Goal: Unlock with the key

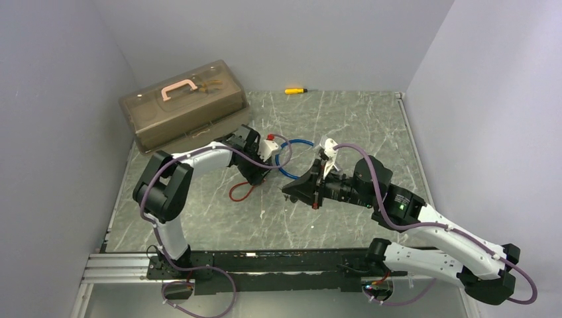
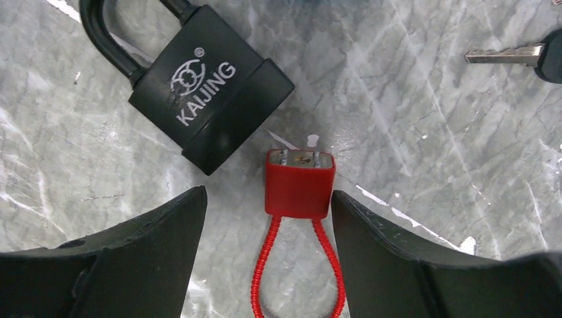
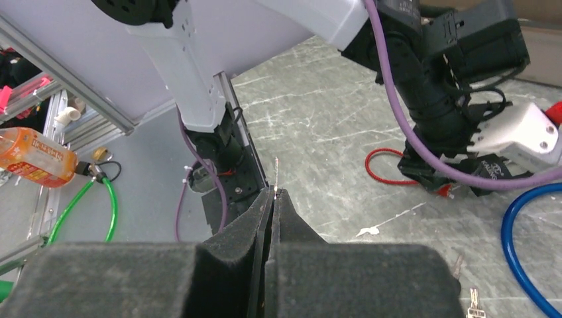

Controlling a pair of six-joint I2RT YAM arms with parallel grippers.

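Observation:
In the left wrist view, a black padlock lies flat at upper left. Below it, a red block with metal on its top edge carries a red cord. My left gripper is partly open around the block; its right finger is close against the block, while the left leaves a gap. One key with a black head enters from the right. My right gripper is shut above the table, a thin metallic sliver showing at its tips; what it is, I cannot tell.
A blue hose ring lies between the arms. The brown toolbox fills the back left, and a yellow-handled screwdriver lies at the back. Keys rest on the table near the right gripper. The right side is clear.

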